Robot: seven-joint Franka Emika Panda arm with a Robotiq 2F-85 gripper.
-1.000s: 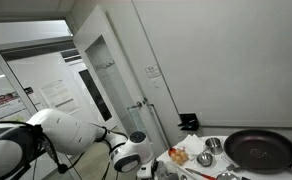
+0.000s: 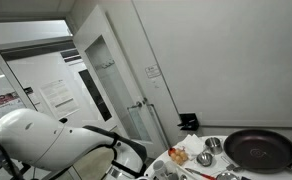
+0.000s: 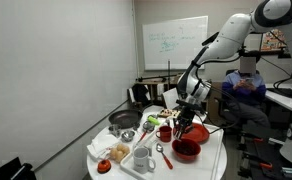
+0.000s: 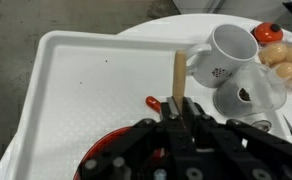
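Note:
A light-brown wooden stick [image 4: 179, 76] stands up between the fingers of my gripper in the wrist view, and the fingers are shut on it. Its lower end is hidden by the gripper. Below lies a red bowl [image 4: 108, 143], partly covered by the fingers. In exterior view 2 my gripper [image 3: 174, 128] is over the red bowl [image 3: 186, 149], but the stick is too small to make out clearly there. My gripper's tip is cut off at the bottom of exterior view 1.
A white tray [image 4: 81, 85] has bare room left of the gripper. At its right stand a white mug [image 4: 224, 55] and a clear glass [image 4: 248, 92]. Eggs [image 4: 284, 58] lie beyond. A black pan [image 2: 261, 150] rests on the table.
In exterior view 1 the arm has come down and its wrist has tilted, so its end now sits lower, at the bottom edge. The pan and eggs have stayed put.

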